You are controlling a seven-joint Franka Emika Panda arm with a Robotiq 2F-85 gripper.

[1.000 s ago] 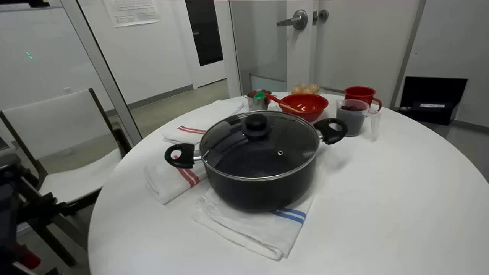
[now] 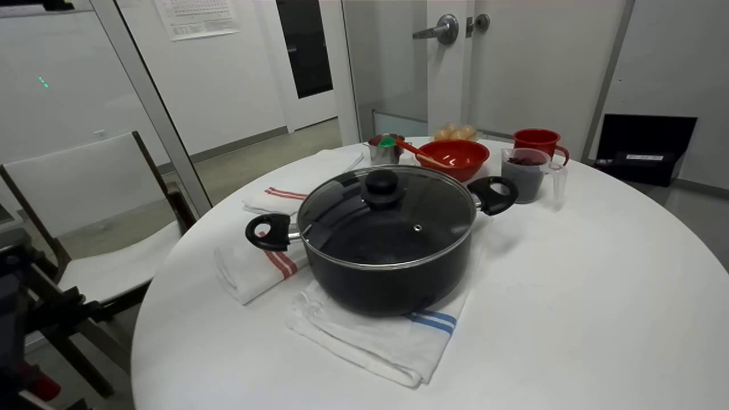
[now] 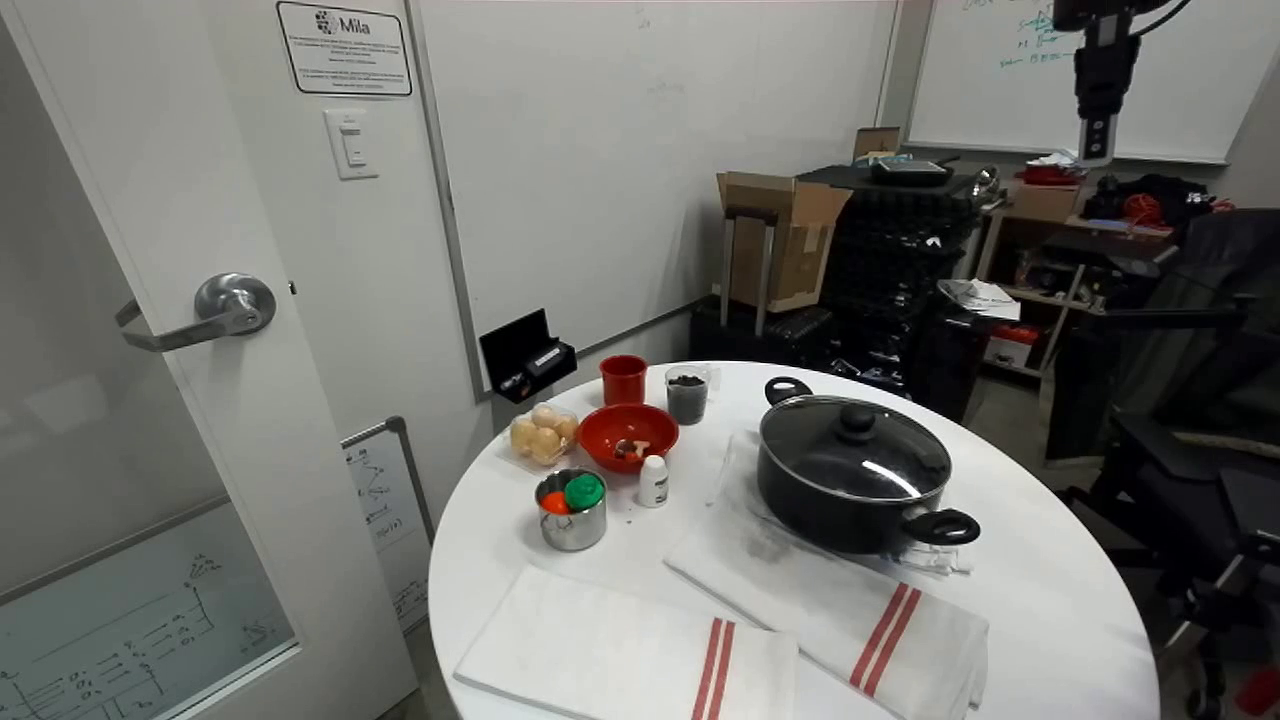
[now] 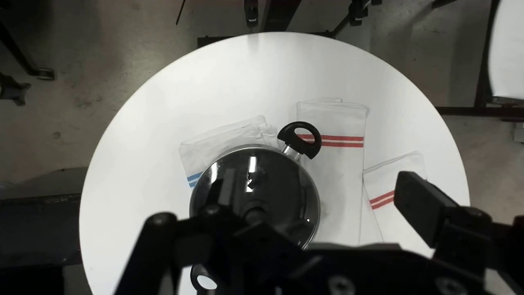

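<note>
A black pot (image 2: 383, 280) with a glass lid (image 2: 437, 225) and a black knob (image 2: 381, 185) stands on folded white cloths. One cloth (image 2: 383, 348) has blue stripes; another (image 2: 256, 273) has red ones. High over the table's far right side hangs my gripper (image 3: 1096, 142) in the second exterior view, well clear of everything. From the wrist, I look down on the pot's lid (image 4: 290, 196). My gripper is open there, its fingers (image 4: 417, 206) wide apart with nothing held. Its body covers the lower part of the pot.
Across the table stand a red bowl (image 3: 627, 438), a red mug (image 3: 623, 380), a measuring cup (image 3: 686, 397) with dark contents, a steel cup (image 3: 572, 524), a small white bottle (image 3: 653, 481) and a pack of eggs (image 3: 542, 434). The white table (image 2: 581, 307) is bare right of the pot.
</note>
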